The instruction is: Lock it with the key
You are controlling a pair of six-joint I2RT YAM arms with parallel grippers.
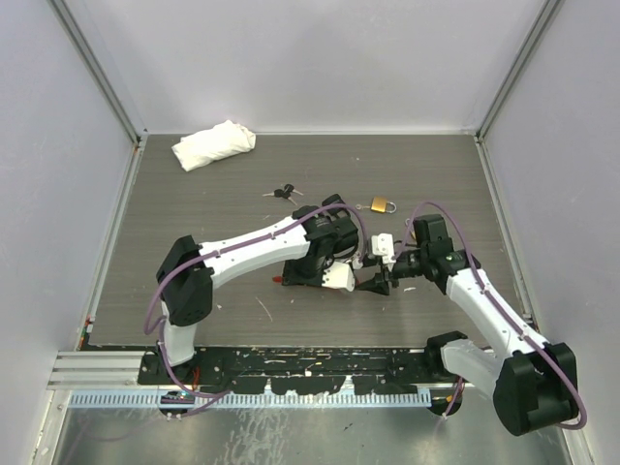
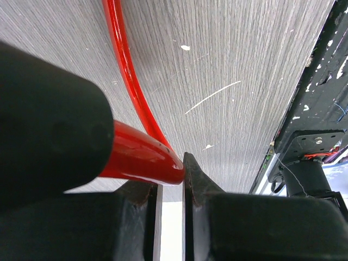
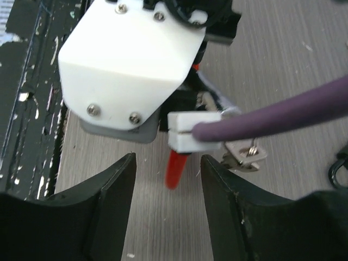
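Note:
The padlock [image 1: 379,205], brass-coloured with a metal shackle, lies toward the back of the table, right of centre. Left of it rest the keys [image 1: 284,192], with dark heads. In the left wrist view, my left gripper is shut on a glossy red cable lock [image 2: 142,155]; a thick dark part and a curved red strip belong to it. My right gripper is open, fingers [image 3: 122,179] apart. Beyond them a red piece [image 3: 175,171] of the cable lock shows under the left wrist's white block.
A folded white cloth [image 1: 215,144] lies at the back left. Both wrists crowd each other at the table's centre, and the left wrist's white plate [image 3: 122,60] fills much of the right wrist view. Bare table [image 1: 194,310] shows at left front.

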